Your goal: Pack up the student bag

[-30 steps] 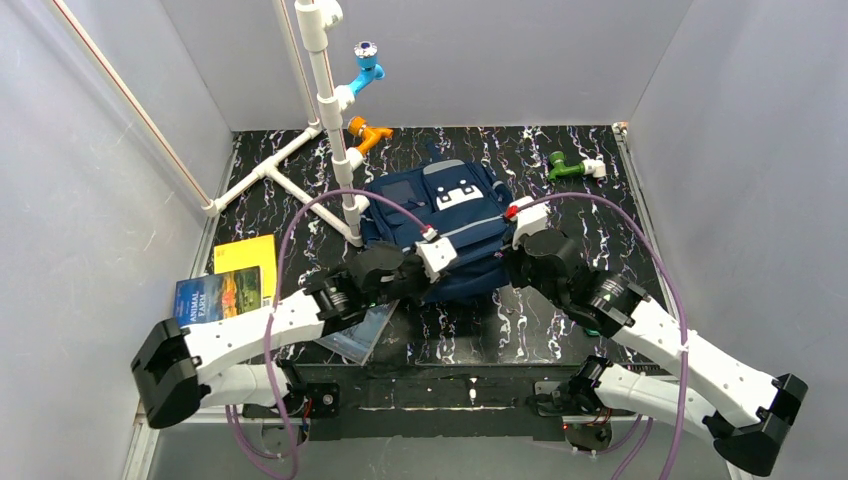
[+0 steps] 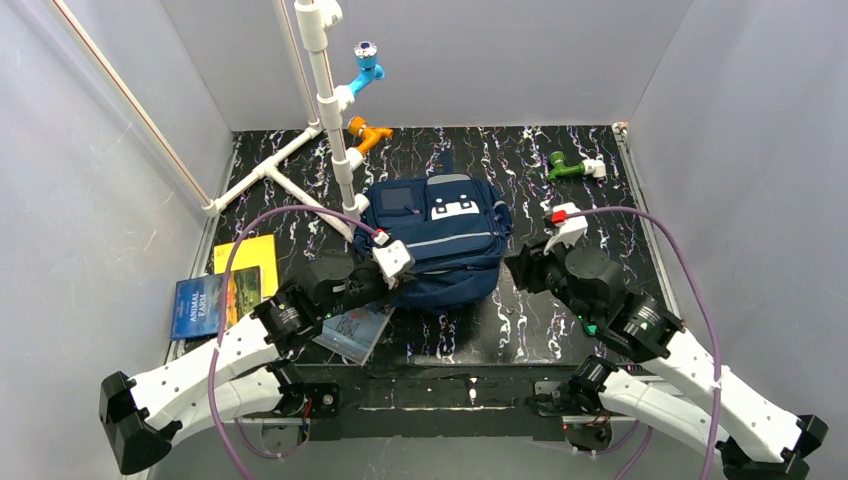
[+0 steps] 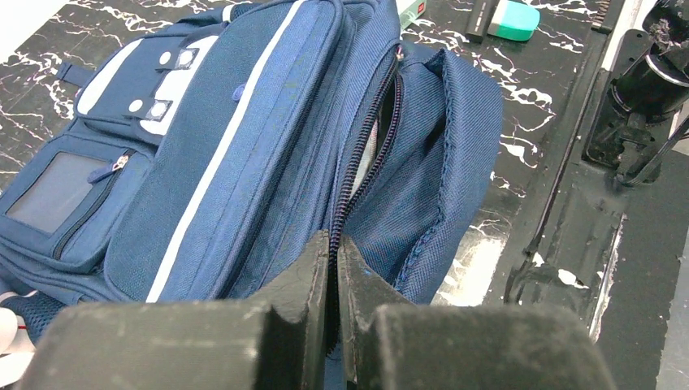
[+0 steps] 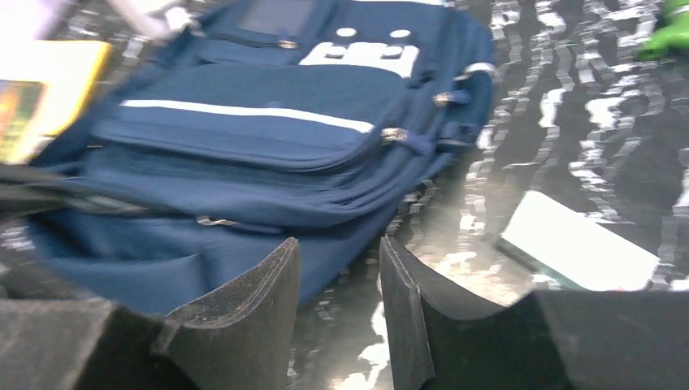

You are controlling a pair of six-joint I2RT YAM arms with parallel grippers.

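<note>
The navy backpack (image 2: pixel 440 240) lies on the black marbled table, its front pocket with white patches facing up. In the left wrist view, a zipper (image 3: pixel 366 138) along the near compartment is partly parted. My left gripper is shut at that zipper's lower run; whether it pinches anything is unclear. My right gripper is open just right of the backpack, nothing between its fingers, in a blurred wrist view. Books (image 2: pixel 198 305) lie at the left, one yellow (image 2: pixel 250 247), and another book (image 2: pixel 350 338) lies at the front edge under the left arm.
A white pipe stand (image 2: pixel 335 130) with blue and orange taps rises behind the left of the backpack. A green tap piece (image 2: pixel 565 170) lies back right. A white block (image 4: pixel 577 240) lies beside the right gripper. Bare table shows right of the backpack.
My left gripper has moved left and toward the front along the backpack. The fingers of my right gripper closed at the right edge of the backpack but didn't catch hold of it. My right gripper has drawn away to the right from the backpack's side. The backpack has shifted slightly.
</note>
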